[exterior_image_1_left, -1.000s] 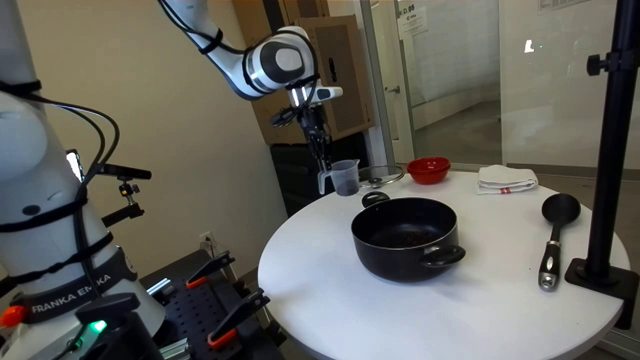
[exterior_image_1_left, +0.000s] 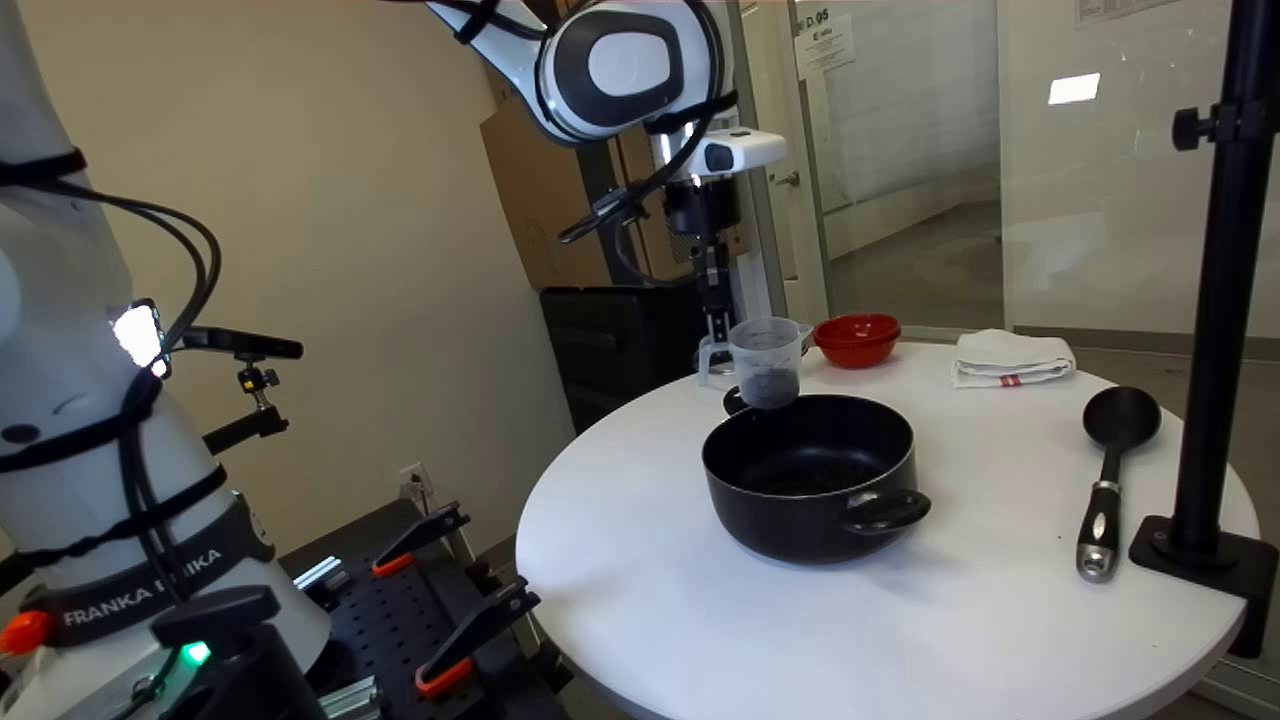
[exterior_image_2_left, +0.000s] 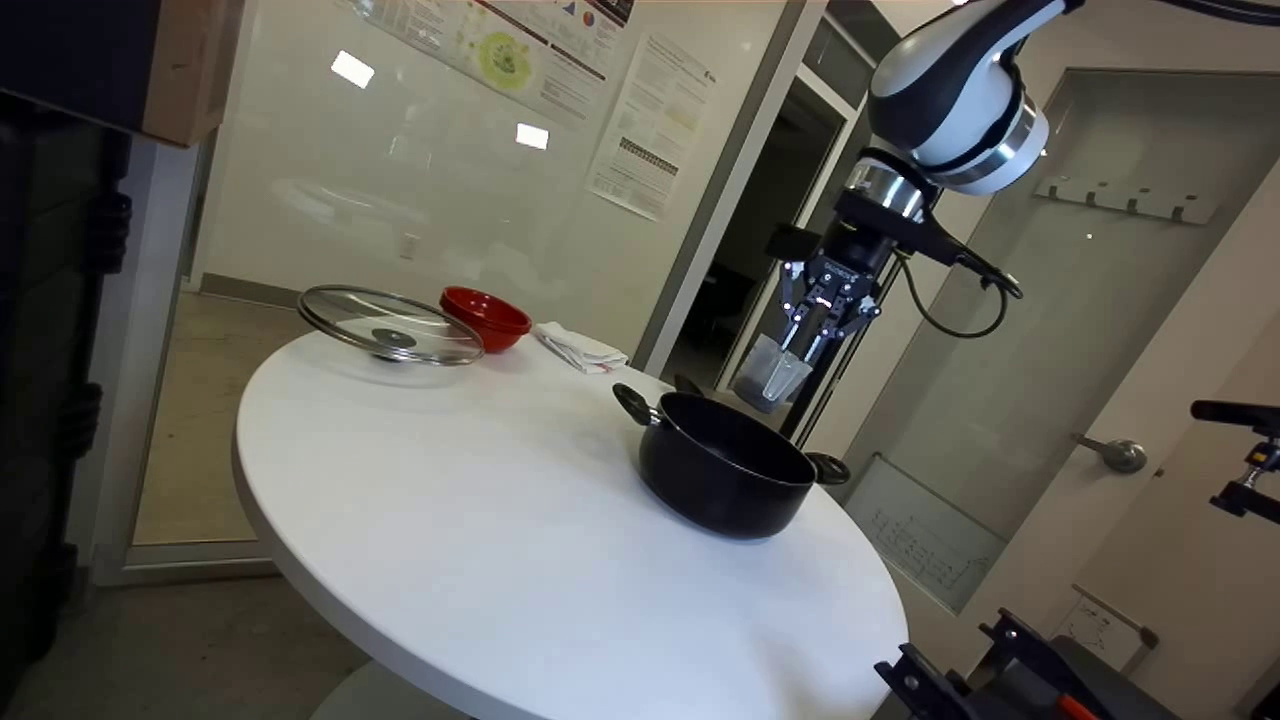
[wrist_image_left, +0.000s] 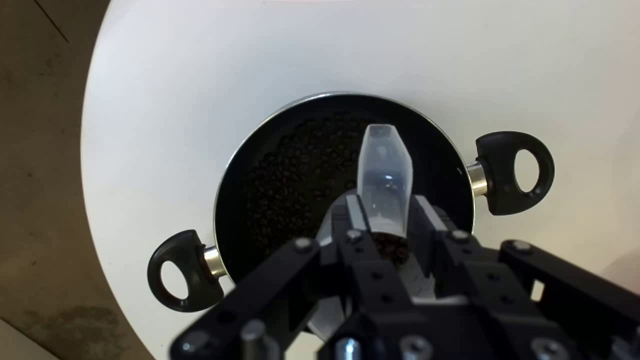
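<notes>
My gripper is shut on the handle of a clear measuring cup (exterior_image_1_left: 769, 360). Dark beans (wrist_image_left: 393, 247) show inside the cup, which looks close to upright. It hangs above the far-side rim of a black two-handled pot (exterior_image_1_left: 816, 516) in exterior view 1. From the wrist view, loose dark beans (wrist_image_left: 282, 198) lie across the pot's floor, mostly toward the left. In exterior view 2 the cup (exterior_image_2_left: 770, 374) is over the pot's right rear side, apart from it. Part of the cup is hidden behind my fingers in the wrist view.
On the white table (exterior_image_1_left: 648, 564) stand red bowls (exterior_image_1_left: 857, 341), a folded white towel (exterior_image_1_left: 1014, 359) and a black ladle (exterior_image_1_left: 1117, 462). A glass lid (exterior_image_2_left: 390, 326) lies near the bowls. A black post (exterior_image_1_left: 1206, 360) rises at the right edge. The table's front is clear.
My gripper has carried the cup to the right in exterior view 1, from beside the pot to above its rim. The cup now blocks the view of the lid there. The pot has stayed put.
</notes>
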